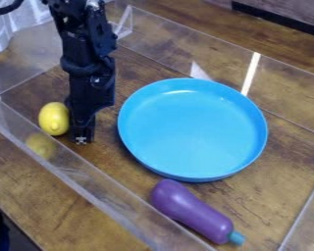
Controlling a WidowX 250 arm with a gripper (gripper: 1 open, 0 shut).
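My black gripper (83,127) is lowered to the wooden surface at the left, between a yellow rounded object (54,119) and a large blue plate (192,127). It sits just to the right of the yellow object, very near or touching it. Its fingertips are dark and small in this view; they look shut, and I see nothing between them.
A purple eggplant-like object (192,209) with a teal tip lies at the lower right, in front of the plate. A clear plastic wall (114,196) runs diagonally across the lower left. Bare wood (219,54) is free behind the plate.
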